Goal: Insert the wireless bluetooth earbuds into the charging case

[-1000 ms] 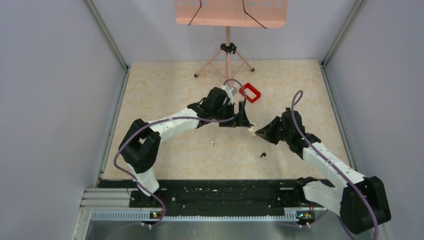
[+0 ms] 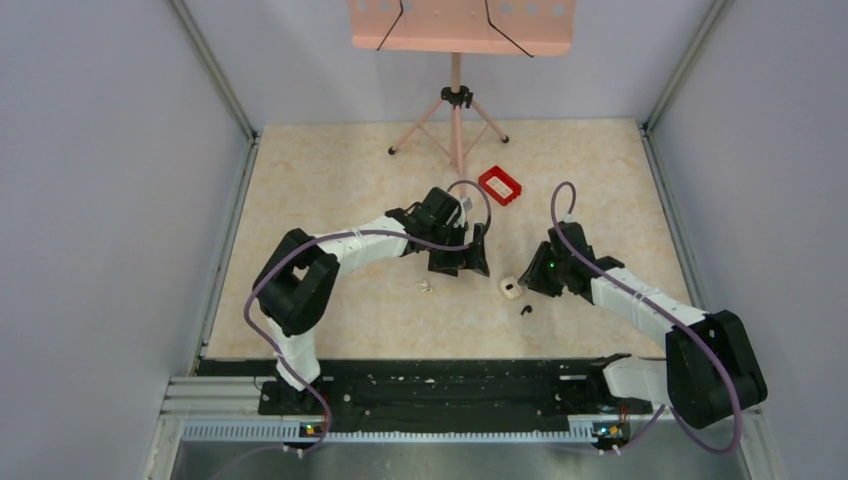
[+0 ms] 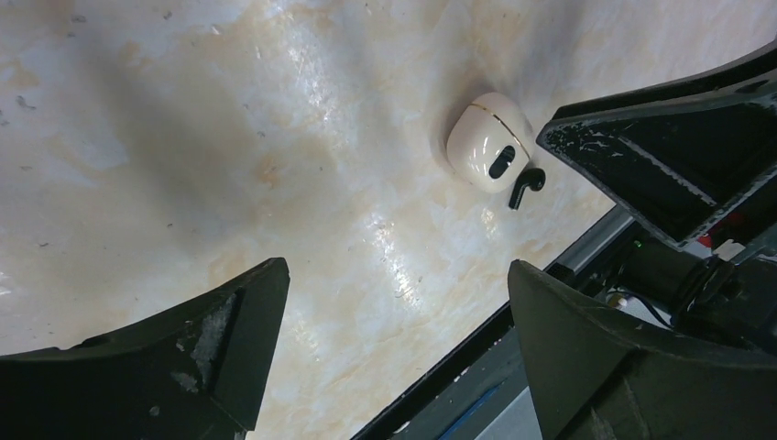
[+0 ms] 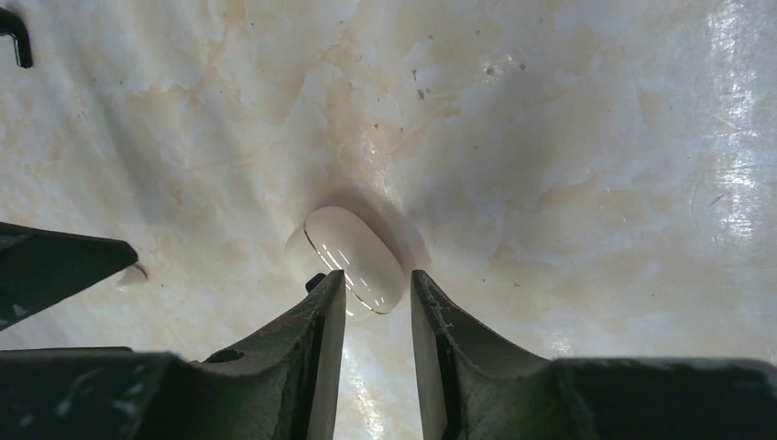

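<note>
The white charging case (image 2: pixel 510 290) (image 3: pixel 484 147) (image 4: pixel 355 252) rests on the table, lid closed as far as shows. A black earbud lies just beside it toward the front, also in the right wrist view (image 4: pixel 18 41). Small white pieces (image 2: pixel 425 286) lie to the left. My left gripper (image 2: pixel 465 260) is open above the table, left of and behind the case, nothing between its fingers. My right gripper (image 2: pixel 535 275) is just right of the case; in its wrist view the fingertips (image 4: pixel 421 289) are part open at the case, not gripping it.
A red tray (image 2: pixel 499 185) sits at the back, near the pink stand (image 2: pixel 455 130). The left and back right parts of the table (image 2: pixel 310 180) are clear. The front edge runs below the earbud.
The case has come down and toward the front from between the grippers onto the table. My right gripper lowered with it and now stands apart from it. My left gripper has moved slightly frontward.
</note>
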